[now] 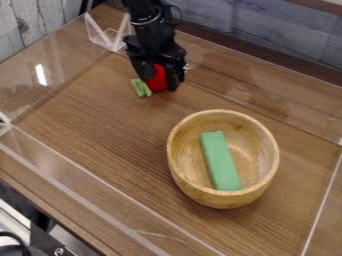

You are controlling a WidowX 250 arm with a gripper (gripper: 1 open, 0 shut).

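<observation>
The black robot gripper [156, 66] reaches down from the top of the camera view, open, over a red object [158, 80] that is partly hidden by it. A small green object [140, 88] lies just left of the red one. I cannot tell whether the fingers touch the red object.
A yellow bowl [254, 148] with a long green block [219, 161] in it sits at the lower right. The wooden table [94, 140] is clear on the left and in front of the gripper.
</observation>
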